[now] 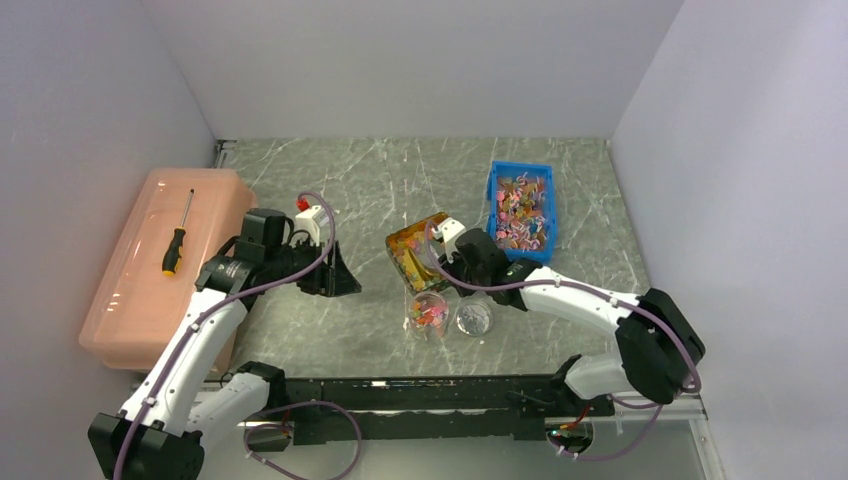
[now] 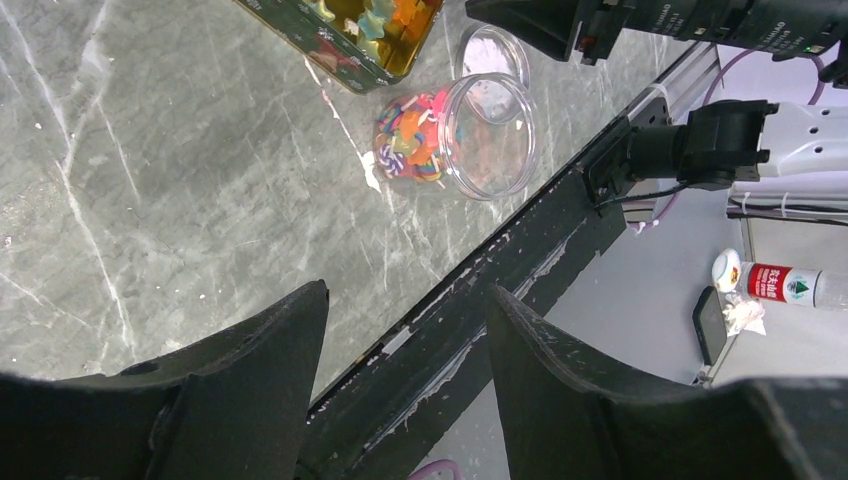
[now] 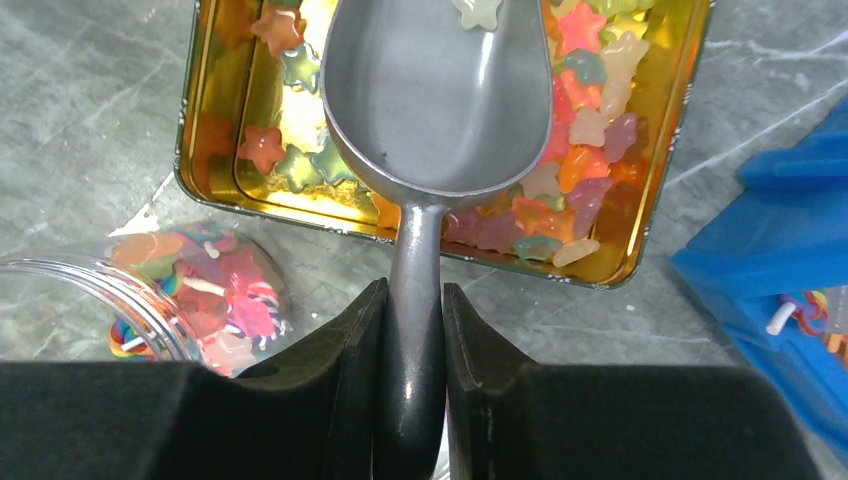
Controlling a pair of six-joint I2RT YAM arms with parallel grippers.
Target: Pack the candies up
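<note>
In the right wrist view my right gripper is shut on the handle of a grey scoop [image 3: 436, 90]. The scoop's bowl is over a gold tin [image 3: 225, 130] of star and bear gummies, with one pale star gummy [image 3: 478, 12] in the visible part of the bowl. Beside the tin, a clear jar [image 2: 488, 140] holds a mix of gummies and striped candies. Its round clear lid [image 1: 474, 319] appears to lie right of the jar in the top view. My left gripper is open and empty, left of the jar.
A blue basket [image 1: 551, 200] of mixed candies stands at the back right. At the left, a screwdriver [image 1: 174, 250] lies on an orange case [image 1: 125, 300]. The table's back middle is clear.
</note>
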